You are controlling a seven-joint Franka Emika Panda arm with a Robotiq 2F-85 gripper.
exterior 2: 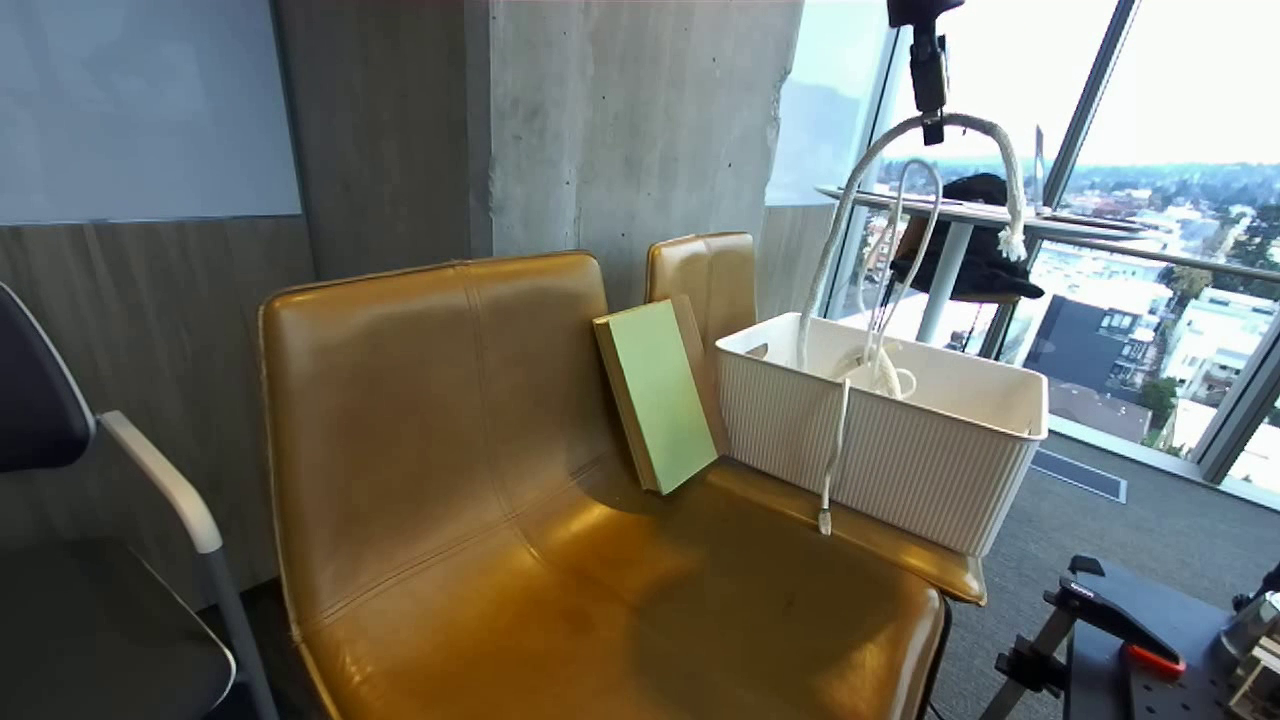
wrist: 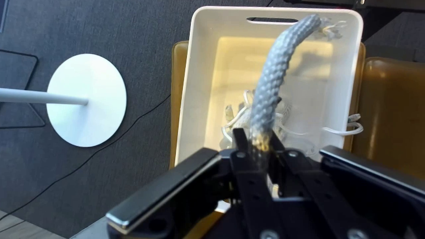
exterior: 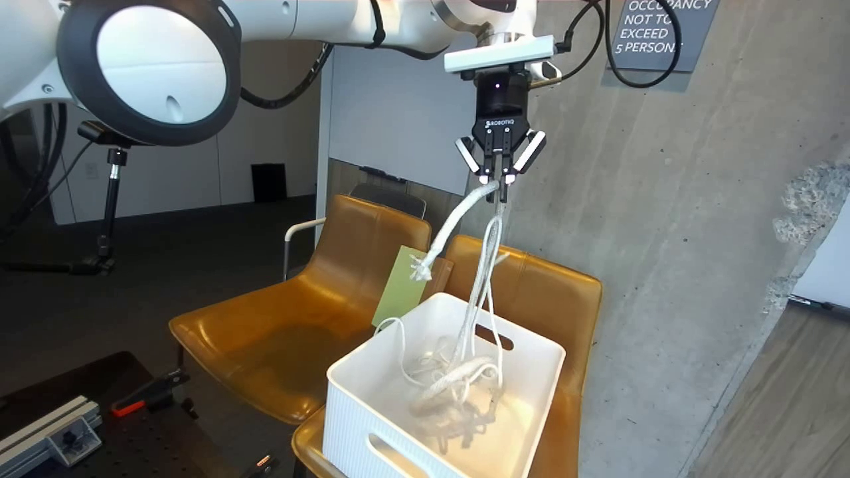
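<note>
My gripper (exterior: 497, 191) is shut on a thick white braided rope (exterior: 457, 216), high above a white bin. One frayed end of the rope hangs free; in the wrist view the rope (wrist: 275, 71) arcs out from between the fingertips, across the bin. Its other part drops into the white bin (exterior: 347, 402). A thinner white cord (exterior 2: 895, 228) rises in a loop beside it. Inside the bin lies a loose tangle of cord, partly hidden in exterior view 2 by the near wall. A cord end (exterior 2: 830, 468) drapes over the bin's side.
The bin stands on a tan leather chair (exterior: 522, 279). An identical chair (exterior: 283, 334) adjoins it, with a green book (exterior 2: 657, 390) leaning at the junction. A concrete wall (exterior: 661, 239) rises behind; a round white table base (wrist: 88, 119) is on the floor.
</note>
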